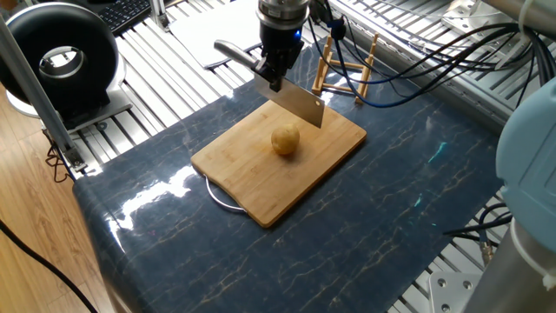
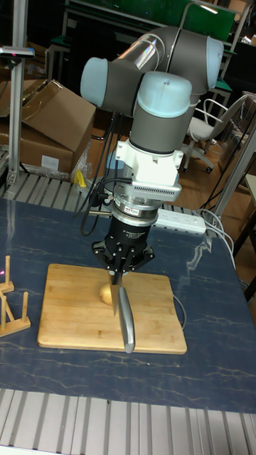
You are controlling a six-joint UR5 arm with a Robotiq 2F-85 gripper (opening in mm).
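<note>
My gripper [image 1: 276, 84] is shut on a cleaver and holds it above the far side of the cutting board. The cleaver's broad metal blade [image 1: 300, 105] slants down to the right in exterior view 1, with its grey handle [image 1: 234, 53] up at the left. On the wooden cutting board [image 1: 234, 161] rests a round yellow-brown potato [image 1: 285, 139], apart from the blade in that view. From exterior view 3 the cleaver's handle [image 2: 127, 326] points toward the camera, and the blade partly covers the potato [image 2: 105, 294]. My fingertips are small and dark here.
A wooden rack [image 1: 342, 73] stands behind the board, near hanging black cables [image 1: 417, 87]. The board's metal handle [image 1: 221, 203] sticks out at its left side. Bare dark marbled tabletop [image 1: 365, 226] lies in front and to the right.
</note>
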